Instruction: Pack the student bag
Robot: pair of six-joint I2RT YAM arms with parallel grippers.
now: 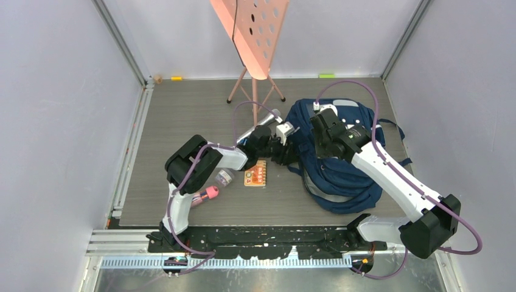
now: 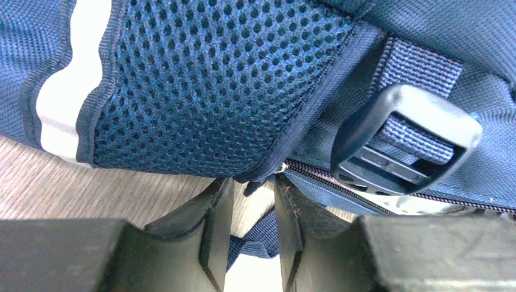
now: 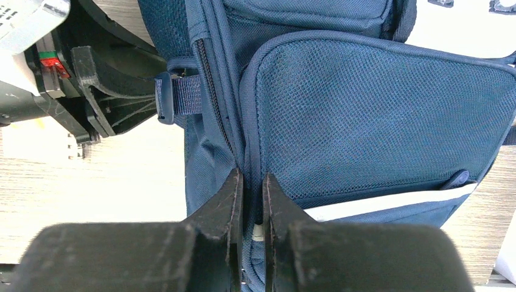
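Observation:
The navy student bag (image 1: 350, 188) lies on the right side of the table. My left gripper is at its left side, fingers partly open. In the left wrist view a small dark fabric tab (image 2: 258, 182) at the corner of a mesh pocket (image 2: 213, 85) sits at the gap between the fingertips; no grip on it shows. A zipper and a grey plastic buckle (image 2: 414, 140) are close by. My right gripper is shut on a fold of the bag's fabric beside a zipper. From the top, the right arm hides its fingertips.
An orange notebook (image 1: 255, 174), a clear jar (image 1: 224, 177) and a pink-capped bottle (image 1: 205, 195) lie around the left arm. A silver cylinder (image 1: 266, 119) lies behind it. The far left of the table is clear but for a small yellow item and a small tan piece at the back edge.

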